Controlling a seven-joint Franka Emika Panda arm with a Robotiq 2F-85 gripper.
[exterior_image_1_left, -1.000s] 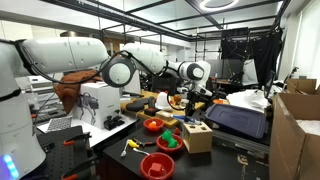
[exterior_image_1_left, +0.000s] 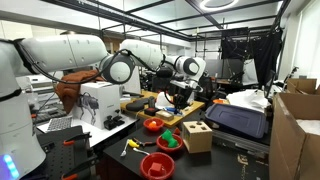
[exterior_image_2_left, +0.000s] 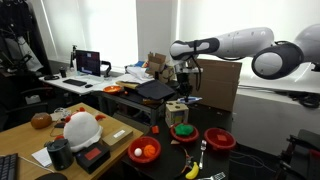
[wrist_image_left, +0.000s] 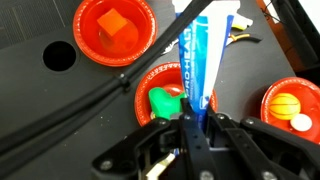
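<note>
A blue-and-white toothpaste tube (wrist_image_left: 203, 55) with printed lettering stands out from between the fingers of my gripper, which is shut on it. The wrist view looks down past the tube onto a red bowl (wrist_image_left: 146, 82) holding a green object (wrist_image_left: 163, 103). In exterior view 1 my gripper (exterior_image_1_left: 180, 99) hangs above the table, behind and to the left of a wooden box (exterior_image_1_left: 198, 137) with dark holes. In exterior view 2 the gripper (exterior_image_2_left: 183, 90) is over the area behind that box. Distance to the table cannot be judged.
A red bowl (wrist_image_left: 82, 37) holds an orange block, and another (wrist_image_left: 266, 101) holds a yellow-orange ball and a paler one. Utensils and a yellow banana-like object (exterior_image_2_left: 193, 172) lie near the bowls. A large cardboard box (exterior_image_1_left: 297, 130) stands at the right.
My gripper has risen from close behind the wooden box and shifted slightly left in exterior view 1. The bowls and box have stayed put.
</note>
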